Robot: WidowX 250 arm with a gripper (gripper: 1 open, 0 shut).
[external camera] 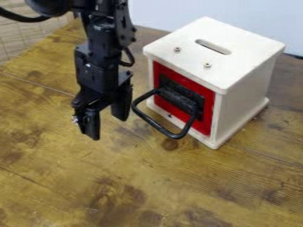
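Note:
My black gripper (104,115) hangs over the wooden table at the left of the box, pointing down, its fingers apart with nothing seen between them. A white wooden box (236,62) with a slot and screws on top stands at the right. Its front is red with a dark panel, and a black loop handle (178,134) sticks out from it low toward the left, a short way right of my gripper and apart from it.
The bare wooden table (83,186) is clear in front and at the left. A white backdrop is behind the box, and a woven mat shows at the upper left.

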